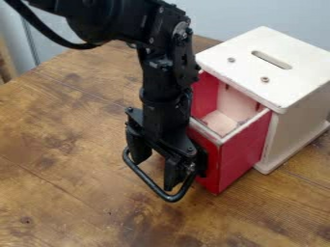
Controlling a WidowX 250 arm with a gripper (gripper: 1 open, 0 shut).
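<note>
My black gripper (161,164) hangs low over the wooden table, just left of and in front of a red drawer (238,150) with a white inside. The drawer sticks out from a white wooden box (288,89) with a slot and two screw holes on top. A looped black bar is at the gripper's lower end. The fingertips are dark and overlap the arm's body, so I cannot tell how the fingers stand or whether anything is between them. The drawer appears to hold nothing in the part I see.
The wooden table (58,164) is clear to the left and in front. A pale wall stands behind the box, and the arm blocks the view of part of the table behind it.
</note>
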